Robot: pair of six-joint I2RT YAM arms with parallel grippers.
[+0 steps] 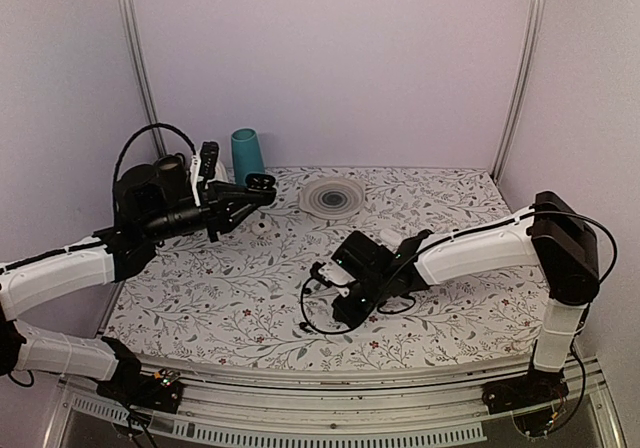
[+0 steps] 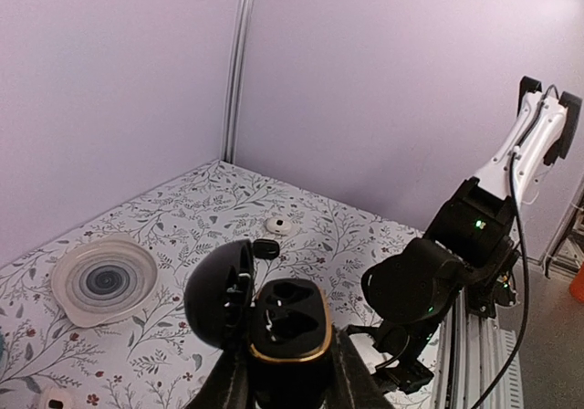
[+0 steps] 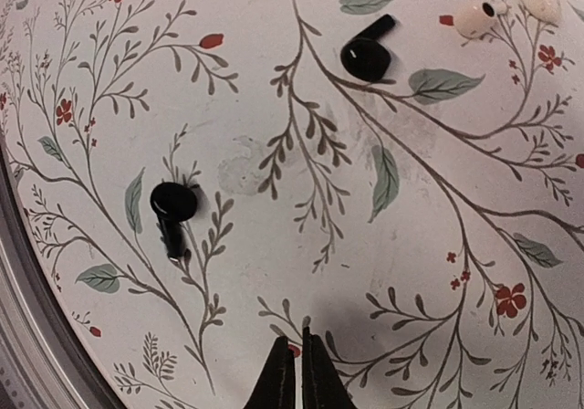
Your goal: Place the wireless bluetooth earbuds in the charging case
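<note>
My left gripper is shut on the black charging case [image 2: 292, 331], holding it raised with its lid up and a gold line round its rim. From above, the case [image 1: 262, 190] shows over the left part of the table. Two black earbuds rest apart on the cloth in the right wrist view: one earbud [image 3: 173, 203] at left, the other earbud [image 3: 367, 60] at upper right. My right gripper is shut, its narrow tips below and between them in that view. Nothing shows between these tips.
A pale earbud-like piece [image 3: 474, 18] lies near the upper right earbud. At the back stand a round grey dish [image 1: 332, 198] and a teal cup [image 1: 246, 155]. Patterned cloth between the arms is mostly clear; the table's front edge [image 3: 36, 318] runs close by.
</note>
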